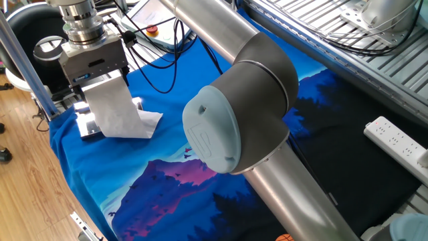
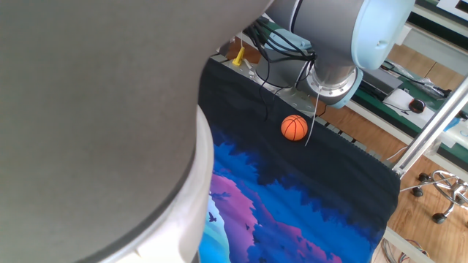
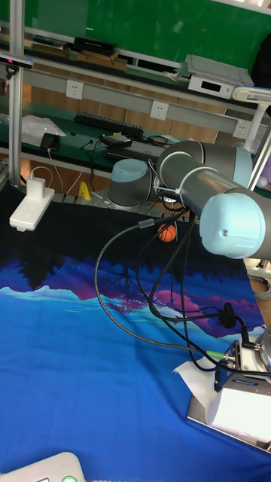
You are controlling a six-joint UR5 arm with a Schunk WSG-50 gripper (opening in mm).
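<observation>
At the upper left of exterior view 1, my gripper (image 1: 97, 67) points down over a white paper roll (image 1: 110, 100) with a loose sheet hanging from it. Beneath the roll, a shiny metal base (image 1: 87, 123) rests near the table's edge. The paper hides my fingertips, so whether they touch or grip the roll cannot be seen. In exterior view 3, the roll (image 3: 242, 411) is at the lower right, with the gripper body (image 3: 245, 376) right against its upper side. Exterior view 2 shows neither gripper nor roll, as a grey arm link fills its left side.
An orange ball (image 2: 294, 128) lies on the dark end of the printed cloth (image 3: 96, 377). A white power strip (image 1: 398, 142) lies along one side. Black cables (image 3: 181, 301) loop from the arm to the gripper. Much of the cloth's blue part is bare.
</observation>
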